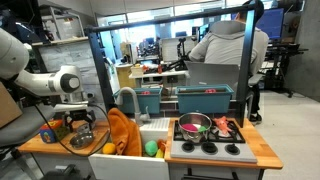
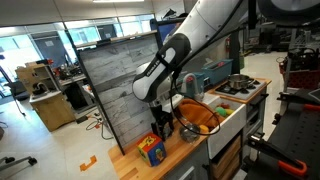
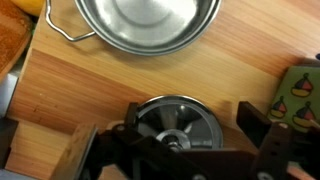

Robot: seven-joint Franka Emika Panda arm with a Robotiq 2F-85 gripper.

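In the wrist view a round lid (image 3: 178, 122) with a shiny metal rim and centre lies on the wooden counter, partly hidden by my gripper. My fingers stand open above it, one dark finger (image 3: 262, 128) on the right and the other at left. Whether they touch the lid cannot be seen. Beyond it sits an empty metal pot (image 3: 150, 22) with a wire handle. From outside, my gripper (image 2: 172, 128) hangs low over the counter's left end, between the pot (image 2: 190, 134) and a colourful box (image 2: 152, 150).
A green side of the box (image 3: 298, 95) stands right of my fingers. An orange towel (image 1: 123, 132) hangs near the sink (image 1: 115, 168), which holds colourful items. Farther right, another pot (image 1: 194, 124) sits on the stove (image 1: 210, 150).
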